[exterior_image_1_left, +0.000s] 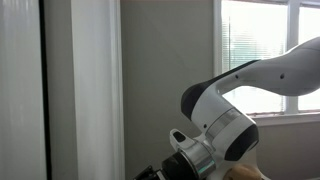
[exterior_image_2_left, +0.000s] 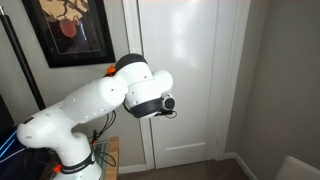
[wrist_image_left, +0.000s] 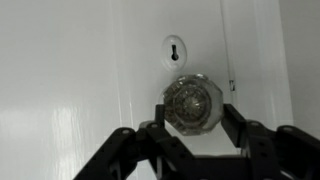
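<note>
A round, faceted glass-like door knob (wrist_image_left: 193, 104) sits in the middle of the wrist view, on a white door (wrist_image_left: 95, 70). Just above the knob is an oval keyhole plate (wrist_image_left: 174, 51). My gripper has its dark fingers at the left and right sides of the knob, shut on it. In exterior view 2 the white arm reaches across to the door (exterior_image_2_left: 188, 75), which looks closed in its frame; the knob is hidden there behind the arm. Exterior view 1 shows the arm's wrist low in the picture, with the fingertips out of sight.
A framed dark picture (exterior_image_2_left: 68, 25) hangs on the wall left of the door. Bare floor (exterior_image_2_left: 205, 171) lies in front of the door. A window (exterior_image_1_left: 255, 55) is behind the arm, and a white door edge (exterior_image_1_left: 95, 90) stands at the left.
</note>
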